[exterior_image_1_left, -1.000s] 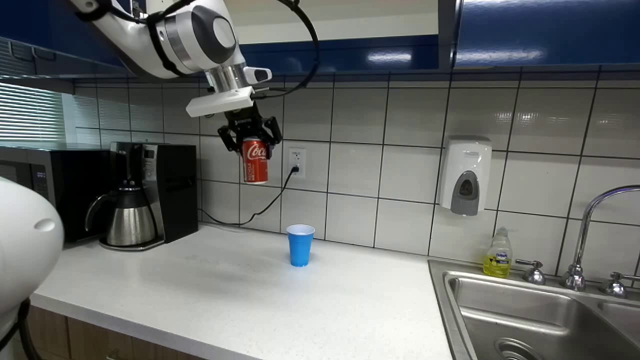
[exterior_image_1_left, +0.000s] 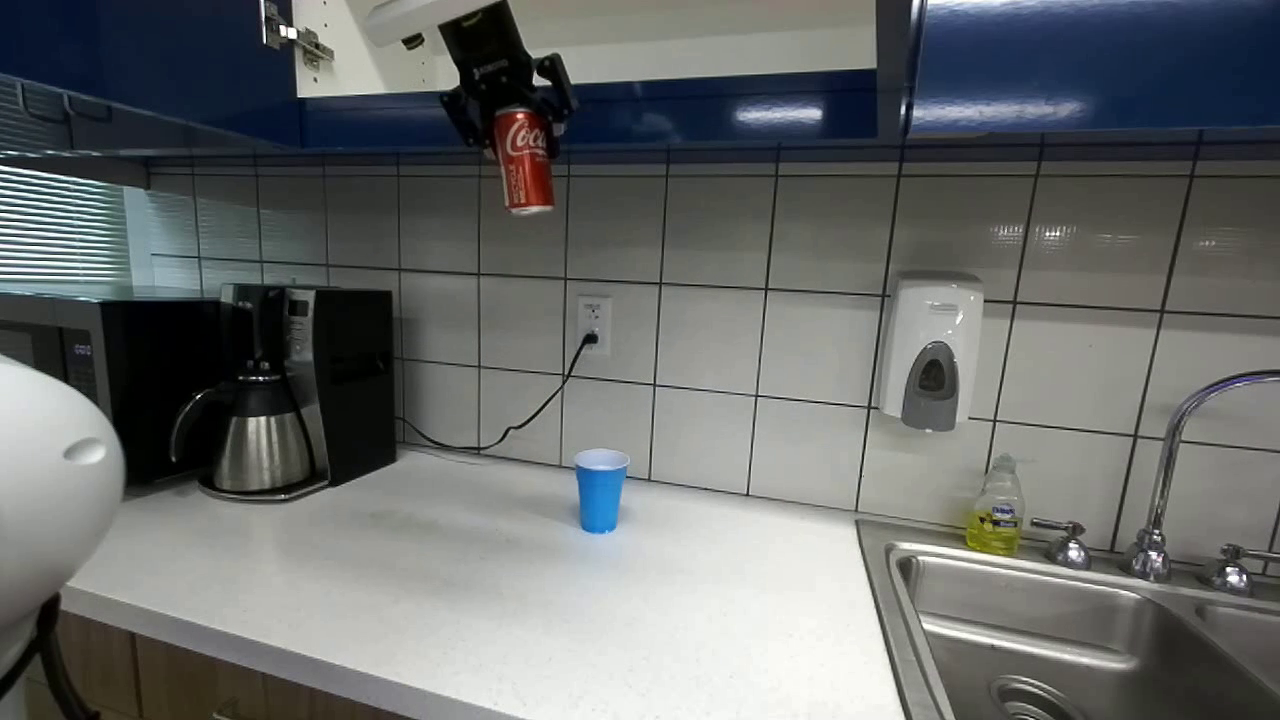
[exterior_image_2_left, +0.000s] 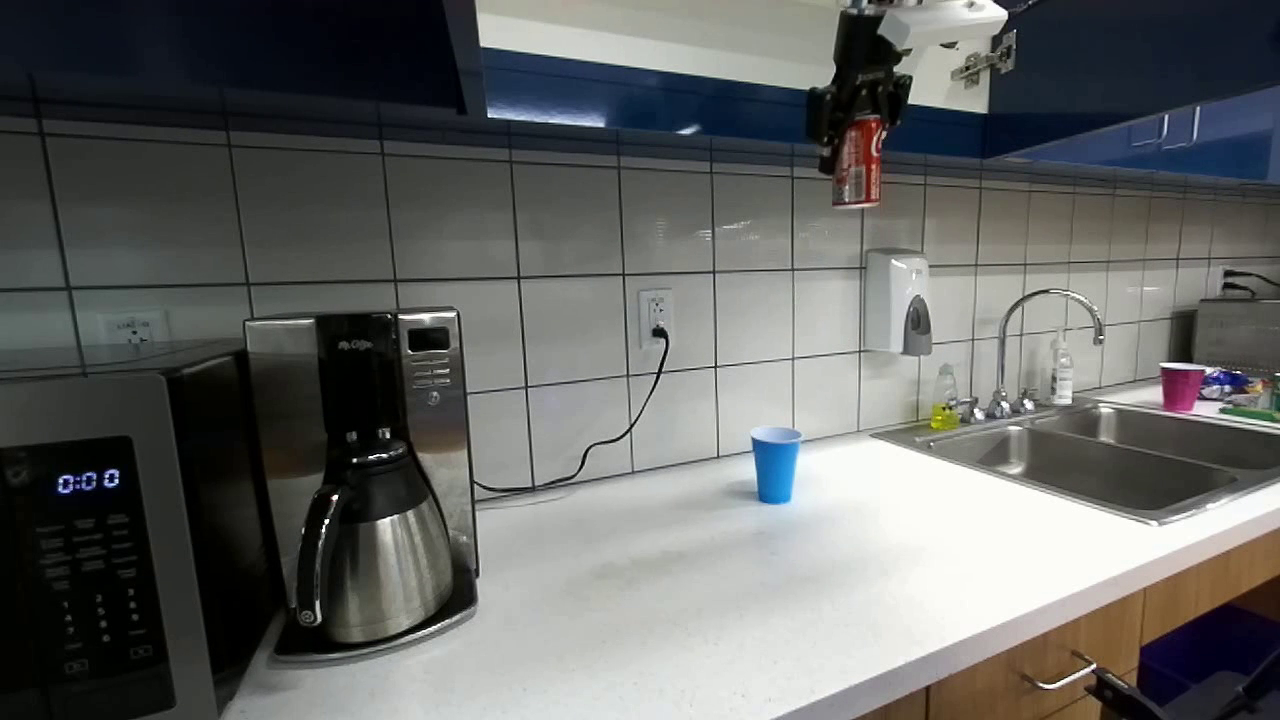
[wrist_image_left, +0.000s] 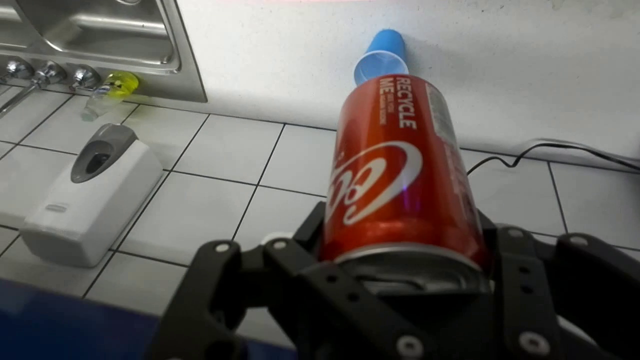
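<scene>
A red Coca-Cola can (exterior_image_1_left: 525, 166) hangs high above the counter, slightly tilted, with my gripper (exterior_image_1_left: 510, 110) shut on its upper part. In the wrist view the can (wrist_image_left: 402, 168) fills the space between the fingers, its top rim toward the palm. From the other side, the can (exterior_image_2_left: 858, 162) shows in front of the blue cabinet's lower edge. A blue cup (exterior_image_1_left: 601, 490) stands upright on the counter, well below the can and a little to its right in exterior view 1.
An open cabinet (exterior_image_1_left: 708, 36) with a blue bottom edge (exterior_image_1_left: 672, 110) is level with the gripper. The coffee maker (exterior_image_2_left: 372, 480) and microwave (exterior_image_2_left: 84, 528) stand left; the soap dispenser (exterior_image_1_left: 933, 348) and sink (exterior_image_1_left: 1032, 600) are right. The counter (exterior_image_1_left: 480, 576) is largely bare.
My gripper has risen a long way with the can, from in front of the tiles to the height of the cabinet's bottom edge. The can has tilted slightly. The blue cup has stayed put.
</scene>
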